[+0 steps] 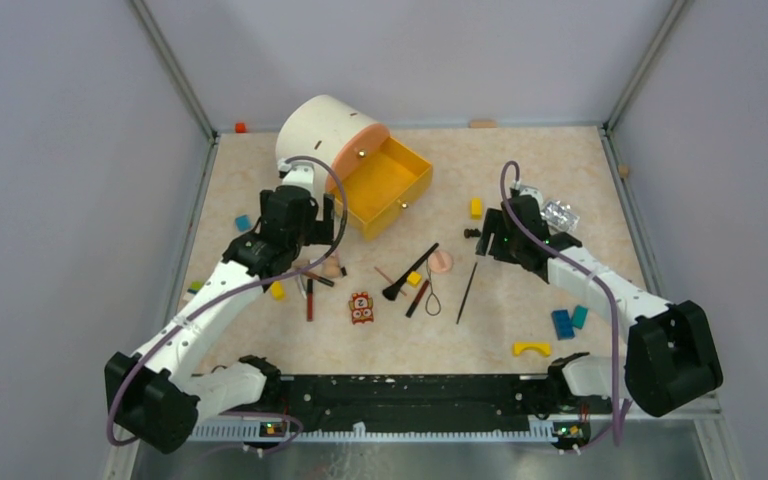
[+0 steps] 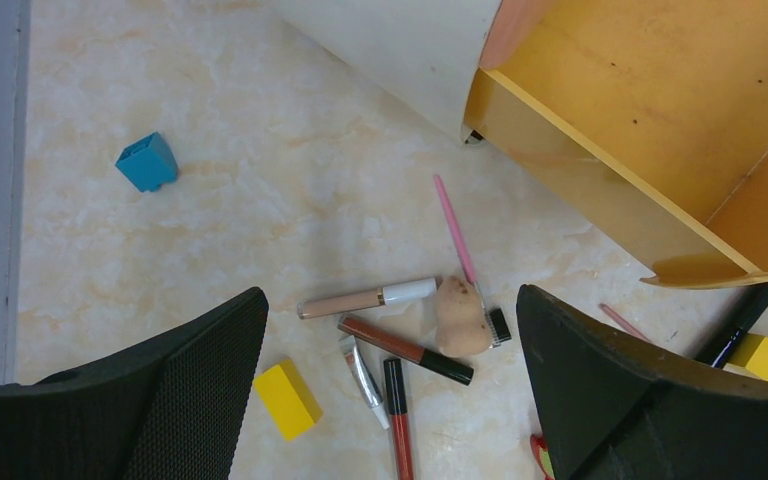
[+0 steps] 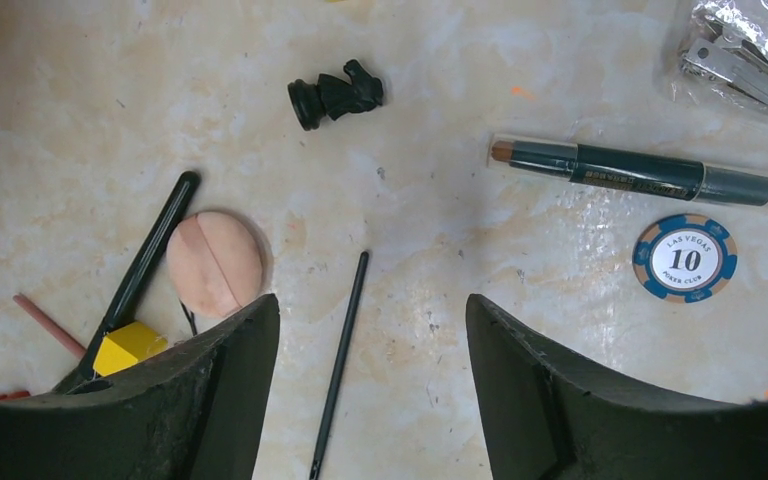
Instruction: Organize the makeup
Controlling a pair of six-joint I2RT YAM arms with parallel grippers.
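Observation:
The makeup box (image 1: 322,134) has its yellow drawer (image 1: 385,180) pulled out and empty. My open left gripper is above a lip gloss tube (image 2: 355,303), dark and red tubes, a silver tube and a beauty sponge (image 2: 462,318); a pink brush (image 2: 452,225) lies beside them. My open right gripper is over a thin black stick (image 3: 343,345), with a double-ended makeup stick (image 3: 640,175) to the upper right. A round puff (image 3: 214,260) and a black brush (image 3: 157,235) lie left of it.
Coloured blocks, an owl toy (image 1: 362,307), a poker chip (image 3: 684,258), a black figurine (image 3: 332,98) and a plastic bag with metal items (image 3: 740,60) are scattered on the board. Walls surround it. The front middle-right has some free room.

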